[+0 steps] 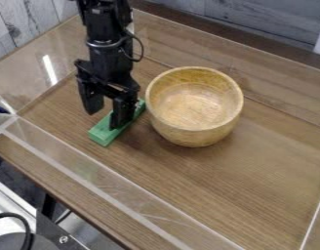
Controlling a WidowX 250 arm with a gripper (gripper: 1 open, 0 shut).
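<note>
My black gripper (106,107) hangs open over a green block (102,134) on the wooden table, its fingers around the block's middle, low and close to it. The block lies at a slant, partly hidden behind the fingers. Whether the fingers touch it, I cannot tell.
A large tan bowl (194,109) stands just right of the block and gripper. The table (241,186) is clear to the front and right. A black cable lies at the lower left corner, and a pale wall runs along the back.
</note>
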